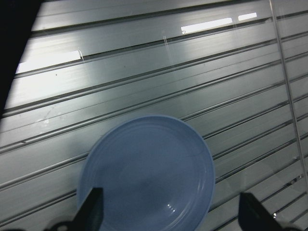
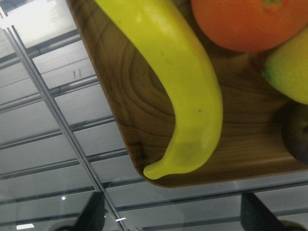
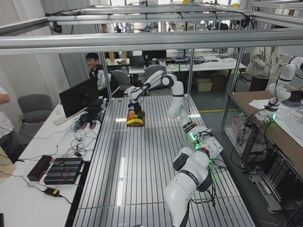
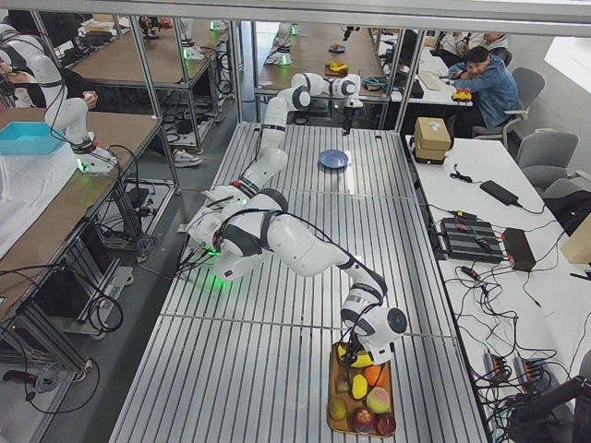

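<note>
A wooden tray (image 2: 130, 120) of fruit holds a banana (image 2: 192, 115), an orange (image 2: 240, 21), a lemon (image 2: 293, 67) and other fruit. My right gripper is open above the banana end of the tray, nothing between its fingers; it also shows over the tray in both camera views. A blue plate (image 1: 147, 168) lies on the slatted table below my open, empty left gripper; in the camera right view the plate (image 4: 333, 160) is at the table's far end, with that gripper above and beyond it.
The slatted table (image 4: 249, 369) is largely clear between tray and plate. A side desk (image 3: 28, 203) with monitor, power units and cables runs along one edge. Aluminium frame bars stand around and over the table.
</note>
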